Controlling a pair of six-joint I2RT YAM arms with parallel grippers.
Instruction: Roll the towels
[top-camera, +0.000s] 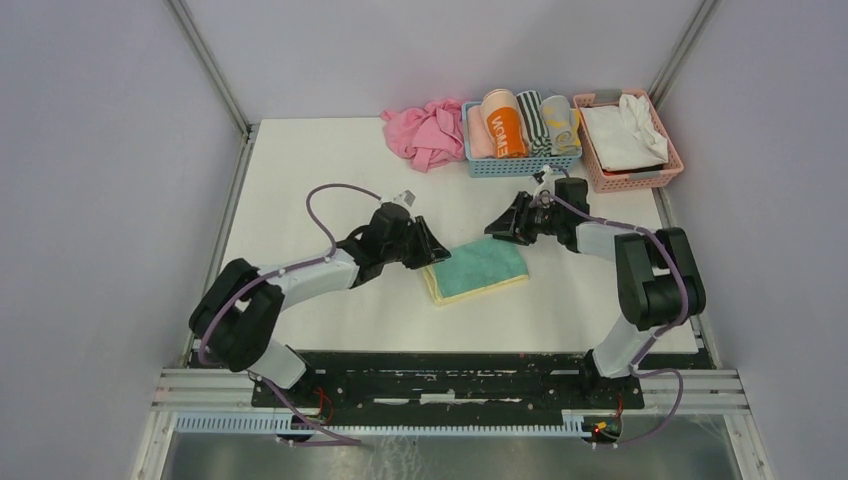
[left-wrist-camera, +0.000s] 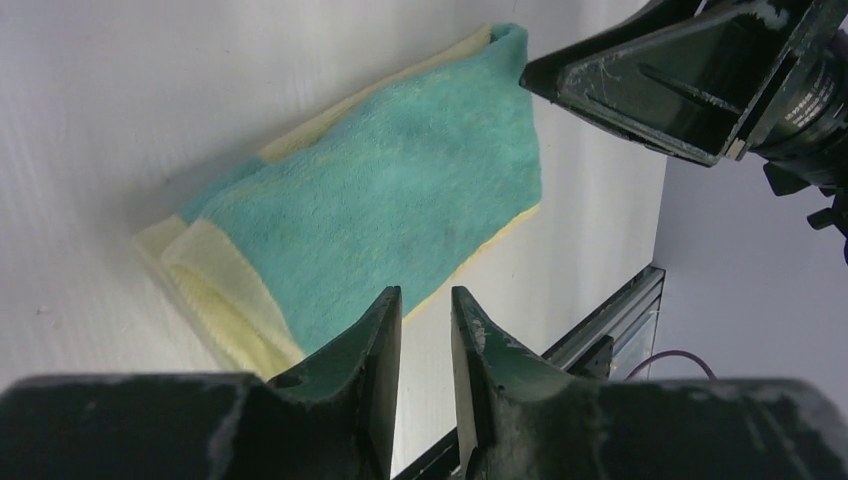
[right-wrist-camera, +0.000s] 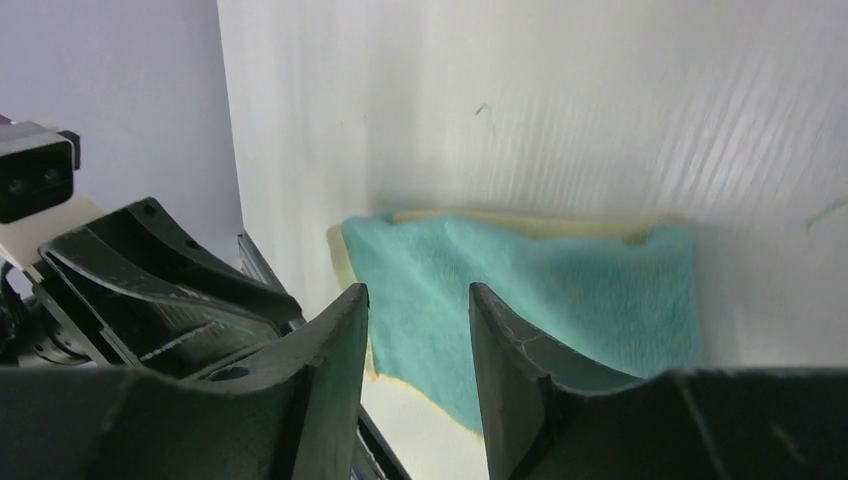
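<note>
A folded towel, green on top with yellow edges (top-camera: 478, 268), lies flat on the white table. In the left wrist view the green towel (left-wrist-camera: 390, 180) is folded over along its far side, and yellow layers show at one end. My left gripper (top-camera: 438, 258) is at the towel's far left corner; its fingers (left-wrist-camera: 385, 350) stand apart with nothing between them. At the far right corner is my right gripper (top-camera: 500, 236). In the right wrist view the towel (right-wrist-camera: 560, 290) shows beyond its parted fingers (right-wrist-camera: 335, 345), with no cloth clearly caught between them.
At the back, a blue basket (top-camera: 510, 168) holds several rolled towels, with a pink basket (top-camera: 640, 180) of white cloth to its right. A crumpled pink towel (top-camera: 428, 135) lies left of them. The table's left side is clear.
</note>
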